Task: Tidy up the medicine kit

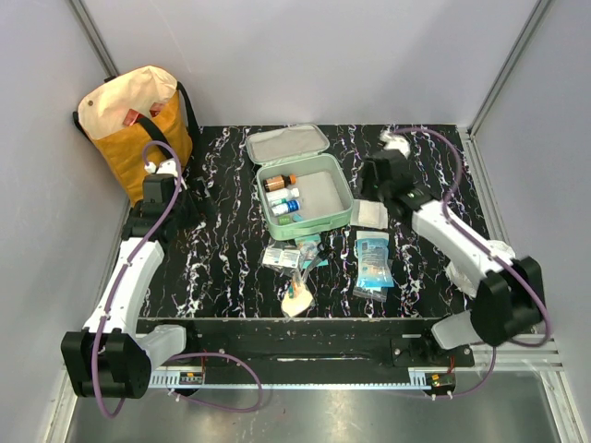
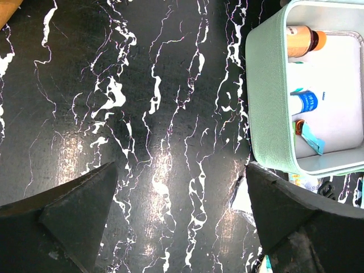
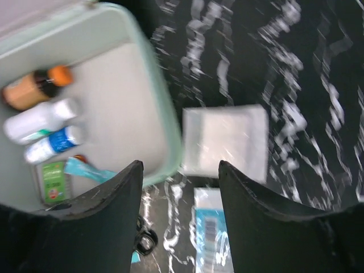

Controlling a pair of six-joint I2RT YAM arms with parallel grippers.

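Note:
The mint medicine case [image 1: 323, 217] lies open at the centre, holding an orange bottle [image 1: 279, 182], white bottles and a blue-labelled bottle [image 1: 286, 207]; the right wrist view also shows a green item [image 3: 53, 181] and a blue strip [image 3: 85, 170]. A white packet [image 1: 369, 215] lies right of the case, with blue packets [image 1: 373, 258], clear packs [image 1: 280, 257] and scissors in front. My right gripper [image 1: 377, 185], blurred in the top view, stands open above the packet and case edge. My left gripper is open over bare table left of the case.
A yellow bag [image 1: 138, 157] stands at the back left. A white bag [image 1: 471, 272] at the right is partly hidden by the right arm. The table between the left arm and the case is clear.

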